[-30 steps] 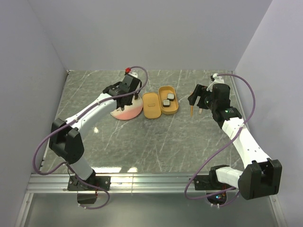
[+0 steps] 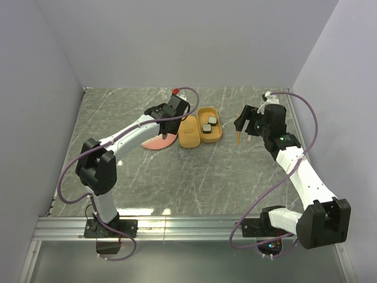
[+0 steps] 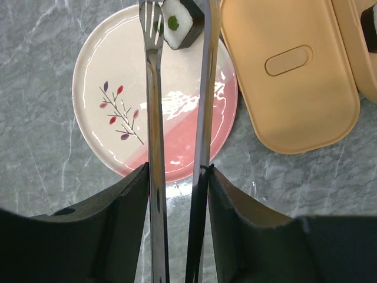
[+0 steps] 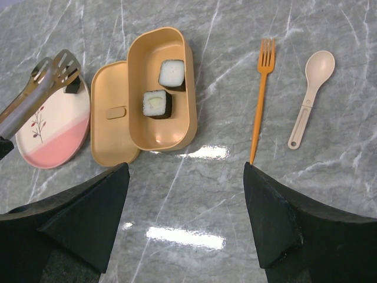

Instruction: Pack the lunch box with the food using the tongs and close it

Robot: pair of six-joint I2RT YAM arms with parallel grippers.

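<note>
In the left wrist view my left gripper is around metal tongs (image 3: 155, 118), whose tips reach over a sushi piece (image 3: 182, 32) on the pink-and-white plate (image 3: 118, 88). Right of the plate lie the lunch box's lid (image 3: 300, 106) and the box (image 4: 134, 94), which holds two sushi pieces (image 4: 156, 104). My right gripper is open and empty, above the table near an orange fork (image 4: 259, 112) and a cream spoon (image 4: 302, 121).
The grey marble table (image 2: 194, 183) is clear at the front. The fork and spoon lie right of the box, under my right arm.
My left arm has moved right and slightly toward the front, from over the plate toward the lunch box. The right arm has not moved.
</note>
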